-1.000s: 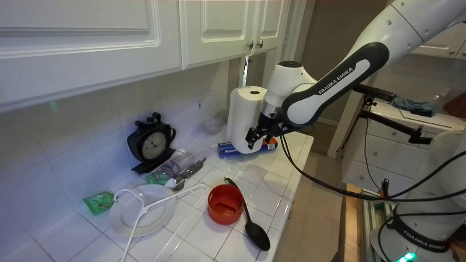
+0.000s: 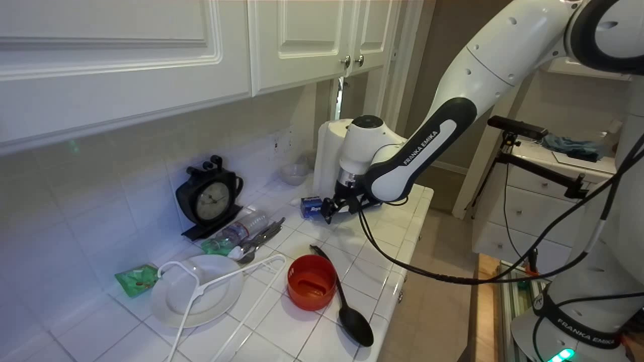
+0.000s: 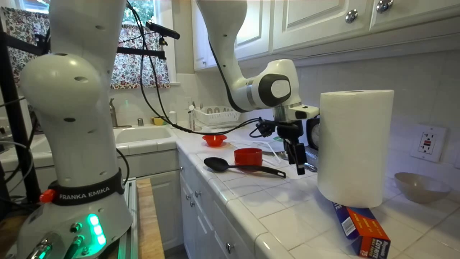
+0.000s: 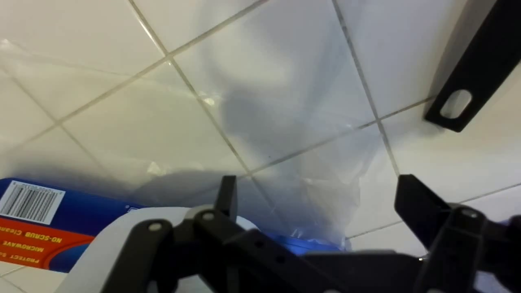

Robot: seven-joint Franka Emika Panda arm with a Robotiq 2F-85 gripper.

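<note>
My gripper is open over the white tiled counter, its two fingers set wide apart with no object gripped between them. A blue and red box (image 4: 34, 229) lies at lower left in the wrist view, partly covered by the white paper towel roll (image 3: 355, 146). Clear plastic film (image 4: 327, 195) spreads over the tiles by the box. In exterior view 2 the gripper (image 3: 298, 166) hangs low, left of the roll. The black spoon's handle (image 4: 476, 68) shows at upper right in the wrist view, apart from the fingers.
A red cup (image 2: 311, 282) stands beside the black spoon (image 2: 354, 326). Farther along are a white plate (image 2: 211, 298) with a white hanger (image 2: 196, 292) over it, a plastic bottle (image 2: 244, 229), and a black clock (image 2: 211, 196) against the wall. Bare tile lies along the front edge.
The arm has moved left and lower in exterior view 1. It now covers much of the towel roll and most of the box. The counter items look unmoved.
</note>
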